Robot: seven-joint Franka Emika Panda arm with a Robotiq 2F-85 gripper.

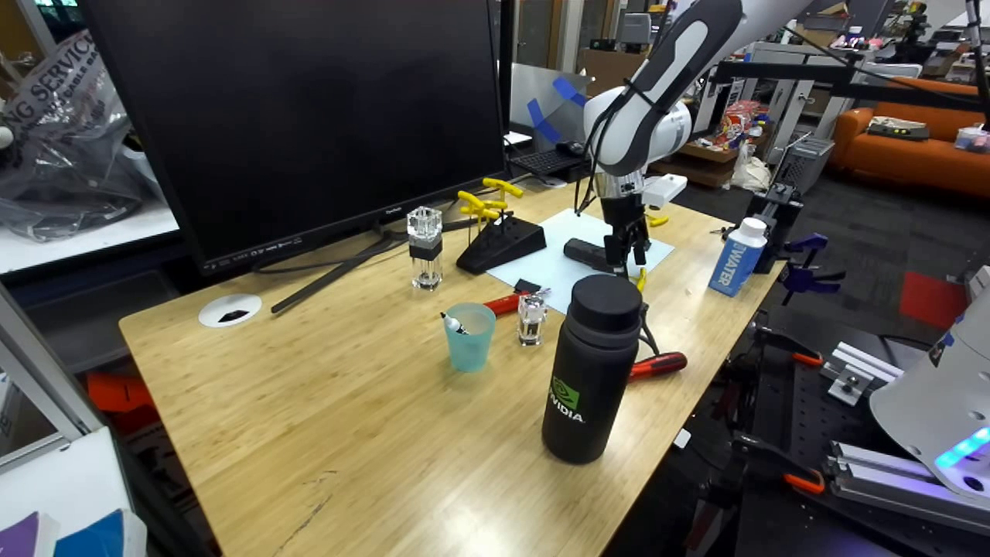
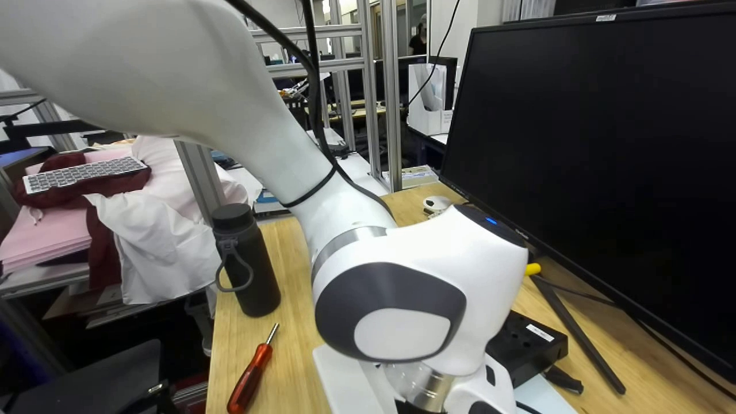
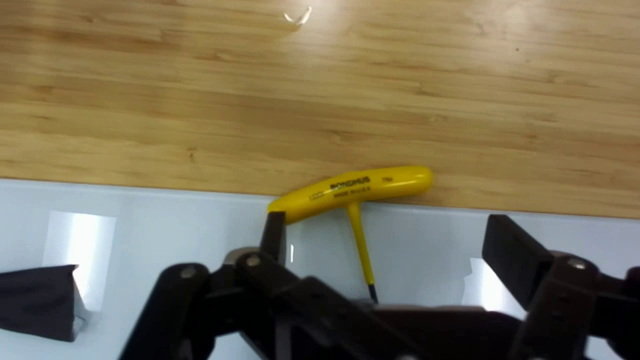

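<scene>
A yellow T-handle hex key (image 3: 351, 189) lies across the edge of the pale sheet (image 3: 420, 240) in the wrist view, its handle partly on the bare wood and its shaft on the sheet. My gripper is open above it, with a wide gap between the fingers. The left finger (image 3: 274, 237) overlaps the handle's left end in this view; the right one stands well clear of it. In exterior view 1 my gripper (image 1: 627, 252) hangs low over the sheet, near a dark cylindrical object (image 1: 586, 251). Exterior view 2 hides the gripper behind the arm.
A black holder (image 1: 501, 244) with yellow-handled keys stands near the monitor (image 1: 306, 111). Around the table are a black bottle (image 1: 591, 371), teal cup (image 1: 471, 342), clear blocks (image 1: 425, 249), a red screwdriver (image 1: 659, 363) and a water carton (image 1: 739, 258). The table's front left is clear.
</scene>
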